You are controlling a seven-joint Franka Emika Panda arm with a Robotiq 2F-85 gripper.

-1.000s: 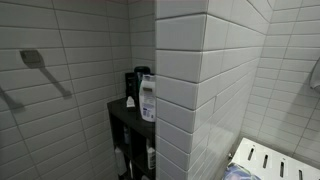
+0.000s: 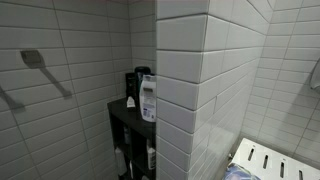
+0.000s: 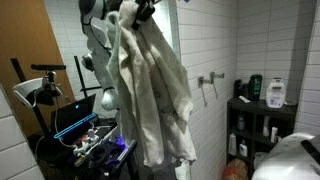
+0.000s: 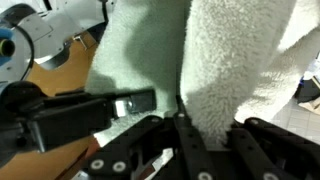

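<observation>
A pale towel (image 3: pixel 150 90) hangs in long folds from my gripper (image 3: pixel 132 12), high in exterior view 2. Its lower end reaches down past the height of the desk at the left. The wrist view shows the towel's cloth (image 4: pixel 215 65) bunched in the fingers of my gripper, which is shut on it. Black fingers (image 4: pixel 95 115) press against the cloth, and the folds cover part of them. Exterior view 1 shows neither the gripper nor the towel in its hold.
A black shelf (image 3: pixel 262 110) carries a white bottle (image 3: pixel 277 92) and dark containers. Hooks (image 3: pixel 206 79) stick out from the tiled wall. A desk with a keyboard (image 3: pixel 72 130) and cables stands left. A white slatted surface (image 2: pixel 270 162) lies behind the wall corner.
</observation>
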